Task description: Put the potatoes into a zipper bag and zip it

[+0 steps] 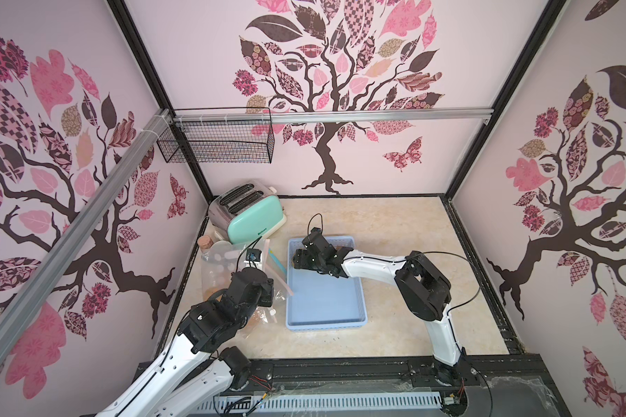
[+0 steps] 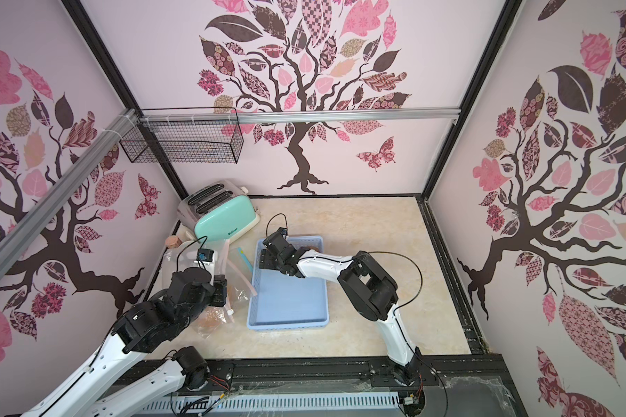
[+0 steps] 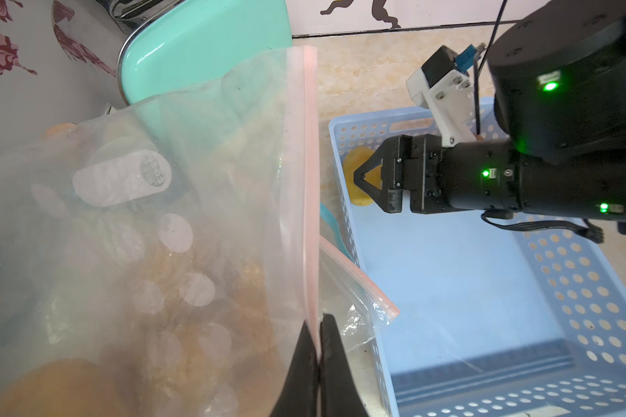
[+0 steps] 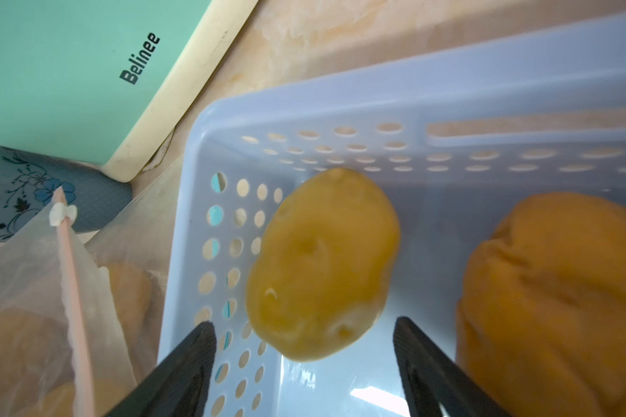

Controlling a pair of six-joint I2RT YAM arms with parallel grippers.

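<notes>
In the right wrist view a yellow potato (image 4: 323, 260) lies in the back left corner of the blue basket (image 4: 507, 87), with a browner potato (image 4: 549, 299) to its right. My right gripper is open over the yellow one, nothing between its fingers. My left gripper is shut on the pink-edged rim of the clear zipper bag (image 3: 187, 229), holding it up left of the basket. Brown potatoes show blurred through the bag's plastic.
A mint toaster (image 1: 250, 222) and a patterned cup (image 4: 55, 194) stand behind the bag. A wire rack (image 1: 215, 141) hangs at the back left. The table's right side (image 1: 431, 222) is clear.
</notes>
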